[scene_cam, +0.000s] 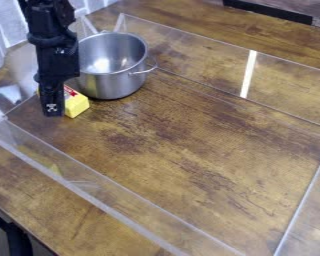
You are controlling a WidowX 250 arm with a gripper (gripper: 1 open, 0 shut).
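My black gripper [51, 102] points down at the upper left, its tips low over the table beside a yellow block [75, 105] with some red and white on it. The block is partly behind the gripper. Whether anything sits between the fingers is hard to tell. A steel pot [112, 65] with side handles stands just behind and to the right of the block.
Clear plastic panels edge the wooden table [190, 150] on the left, back and right. The middle and right of the table are clear.
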